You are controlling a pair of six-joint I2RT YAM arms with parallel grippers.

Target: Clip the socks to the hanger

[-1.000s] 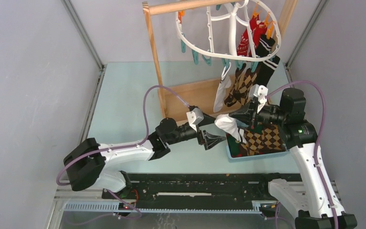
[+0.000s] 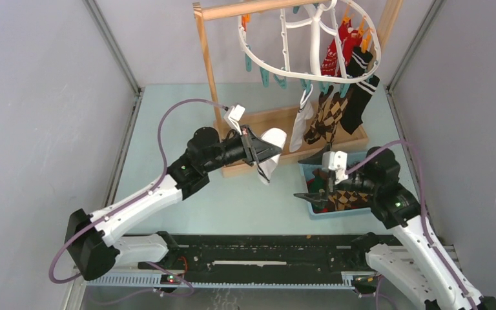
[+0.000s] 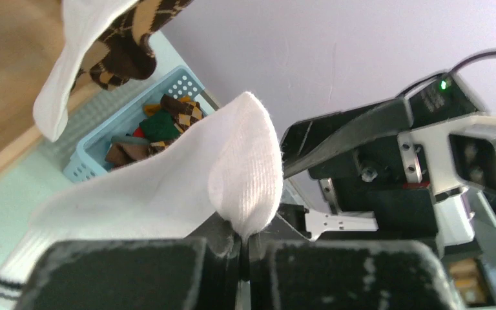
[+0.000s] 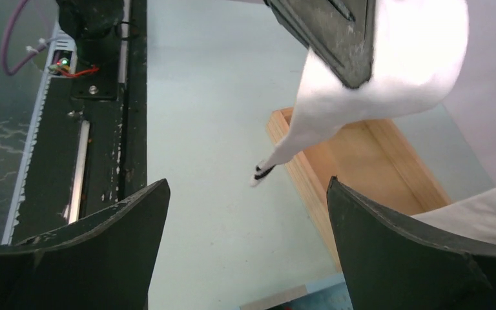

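A white sock with dark bands at one end (image 3: 142,181) dangles from my left gripper (image 2: 276,152), whose fingers are shut on its toe end. In the top view it hangs in front of the wooden base. My right gripper (image 2: 303,177) is spread wide over the left part of the sock basket, nothing between its fingers. Overhead, the white round hanger (image 2: 315,45) carries teal clips (image 2: 264,76) along its front rim, several of them empty. Another white sock (image 2: 302,119) is clipped there, beside brown argyle socks (image 2: 326,119), black striped socks (image 2: 360,100) and red socks (image 2: 339,48).
Below my right gripper stands a blue basket (image 2: 314,215) with argyle, green and other socks inside. The hanger's wooden frame (image 2: 208,58) rises from a wooden base tray (image 2: 265,119) at the back. Table space in front of my left arm is clear.
My left gripper shut on the white sock and carried it left and toward the hanger frame. My right gripper let go of the sock, opened wide and shifted toward the front.
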